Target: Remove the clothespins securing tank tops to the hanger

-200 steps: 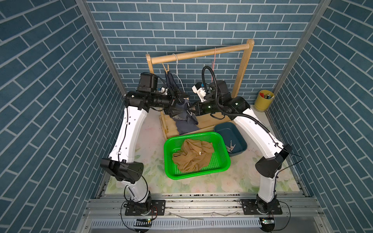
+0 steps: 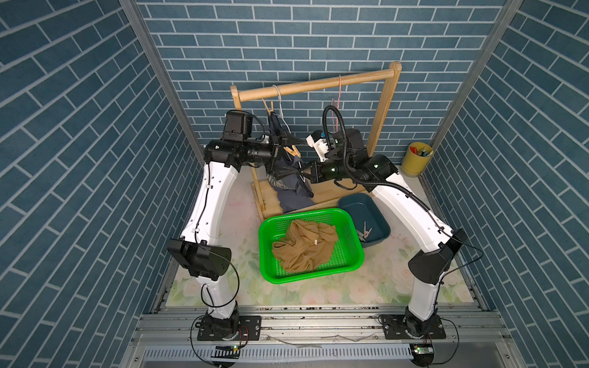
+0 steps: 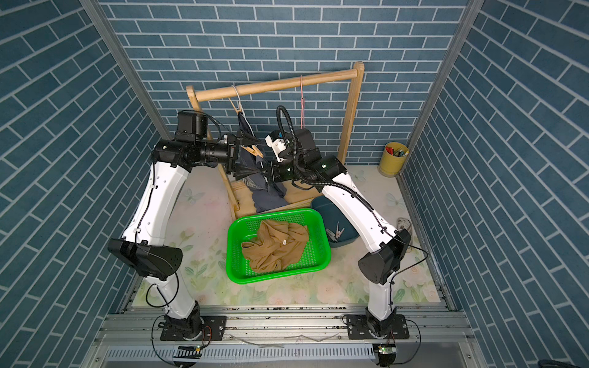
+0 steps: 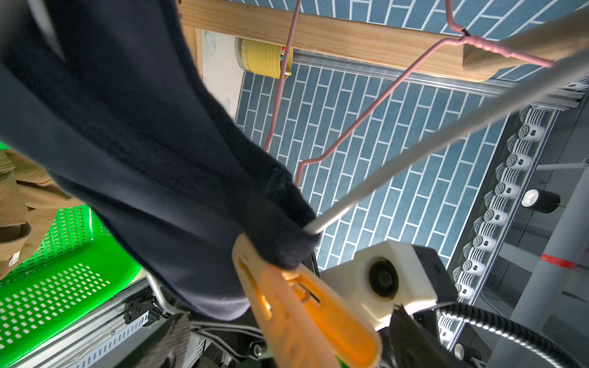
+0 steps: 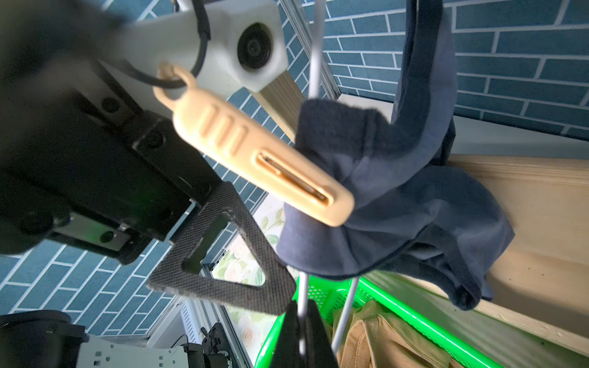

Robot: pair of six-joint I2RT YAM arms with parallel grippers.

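A dark navy tank top hangs on a white wire hanger, pinched by an orange clothespin, which also shows large in the right wrist view (image 5: 233,141). My left gripper stands open around that clothespin, its fingertips either side. My right gripper is shut at the white wire below the fold of cloth; nothing else shows between its fingers. A second pin (image 3: 239,110) is higher up on the garment.
A green basket (image 2: 265,251) with brown cloth sits in front, beside a dark blue bin (image 2: 380,214) holding loose clothespins. The wooden rack (image 2: 386,104) spans the back. A yellow cup (image 2: 416,164) stands right.
My left arm has moved right and slightly up, toward the clothespin and my right gripper. The right arm has barely moved.
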